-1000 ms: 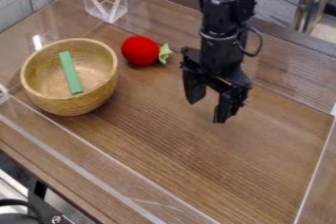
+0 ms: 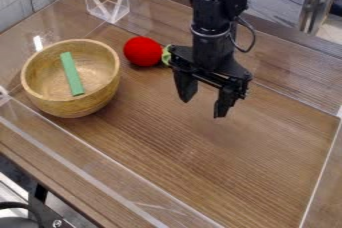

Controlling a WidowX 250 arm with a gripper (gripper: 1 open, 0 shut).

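My gripper hangs over the middle of the wooden table, open, its two dark fingers spread and pointing down. A red tomato-like object lies left of the arm, with a small green object beside it, partly behind the arm. A wooden bowl at the left holds a long green item.
A clear plastic holder stands at the back left. The front and right of the table are clear. A dark cable or part lies at the bottom-left corner.
The gripper has shifted slightly left and turned, its fingers now lying more side by side in view. The objects on the table look unmoved.
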